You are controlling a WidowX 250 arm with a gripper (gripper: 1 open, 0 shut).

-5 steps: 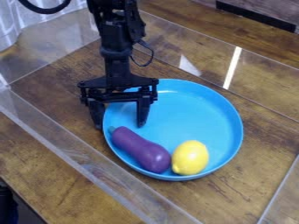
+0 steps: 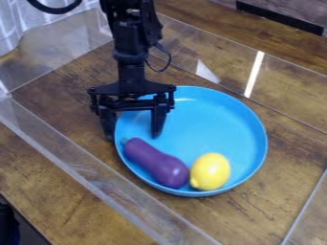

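A black robot gripper [image 2: 134,122] hangs from above at the upper left rim of a blue plate [image 2: 217,124], its fingers standing apart and reaching down over that rim. No object shows between them, though the dark parts are hard to separate. On the lower part of the plate lie a purple eggplant [image 2: 155,161], just below the gripper, and a yellow lemon-like object [image 2: 209,170] to its right.
The plate sits on a wooden surface [image 2: 71,86] with clear walls or strips along the left and right. The upper right of the plate is empty.
The gripper has shifted very slightly; the eggplant and yellow object look essentially the same.
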